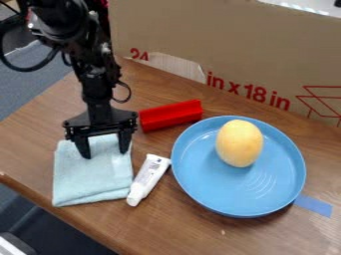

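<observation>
My black gripper is low over a folded pale blue cloth at the left of the table, its fingers open and down at the cloth's upper part. A white tube lies just right of the cloth. Behind it is a red block-like object. A blue plate holds a yellow ball-like object on the right.
The wooden table has free room along its front and at the back left. A cardboard box stands behind it. A piece of blue tape is at the right.
</observation>
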